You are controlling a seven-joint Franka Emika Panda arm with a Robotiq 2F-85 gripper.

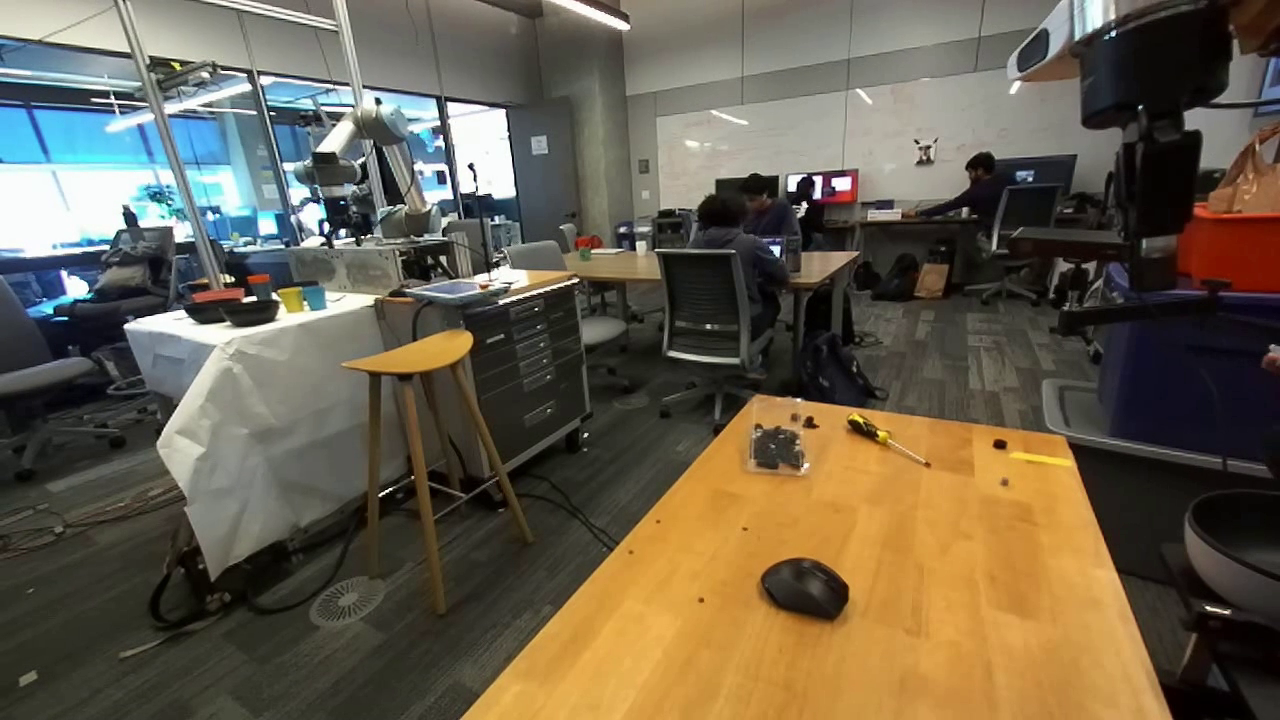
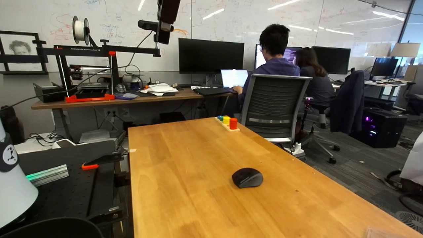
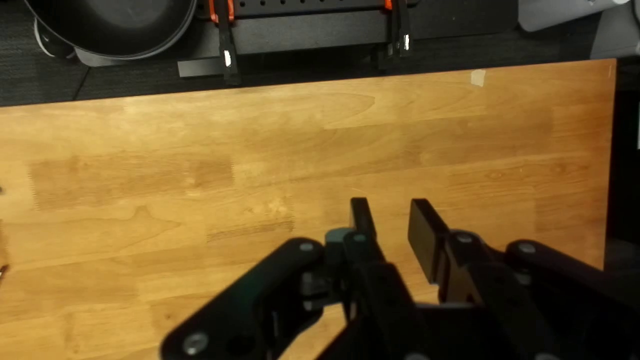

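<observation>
A black computer mouse [image 1: 805, 588] rests on the wooden table [image 1: 948, 624], with bare wood around it. From the other side, exterior view 2 shows the same mouse [image 2: 247, 178] near the middle of the tabletop. My gripper is open, its two black fingers apart with only table visible between them. It hangs well above the tabletop, and the mouse does not appear in the wrist view. Only part of the gripper shows at the top of exterior view 2.
A clear box of small black pieces [image 1: 777, 446] and a yellow-black screwdriver [image 1: 885, 439] lie at one end of the table. A colourful peg toy [image 2: 233, 123] sits at the other. Beside the table's edge is a black bowl [image 3: 120, 24]. Much of the tabletop is clear.
</observation>
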